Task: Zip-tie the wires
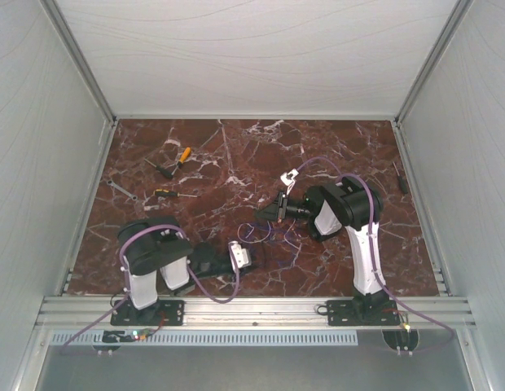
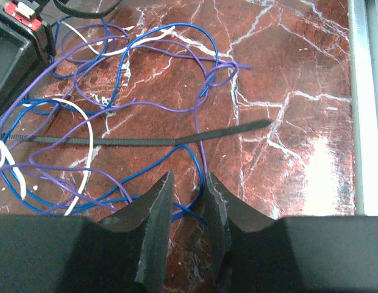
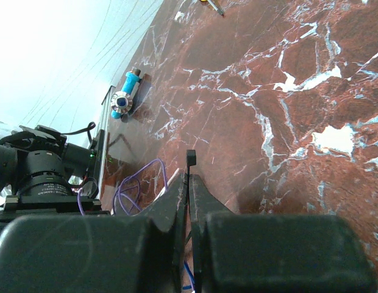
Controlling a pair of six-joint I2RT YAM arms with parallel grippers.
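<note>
A tangle of blue [image 2: 161, 159], purple [image 2: 146, 105] and white wires [image 2: 86, 152] lies on the marble floor, with a long black zip tie [image 2: 231, 130] across it. My left gripper is low at the wires' near side, its fingers part open with a narrow gap; it grips nothing visible. My right gripper is shut above the far side of the wires; a thin dark strip with a small block on its end shows at its tips, too unclear to tell if held.
Screwdrivers [image 1: 175, 193] and a wrench [image 1: 122, 189] lie at the back left. A blue valve-like object [image 3: 122, 104] sits beyond the left arm. A metal rail [image 2: 360, 91] edges the work area. The back middle is clear.
</note>
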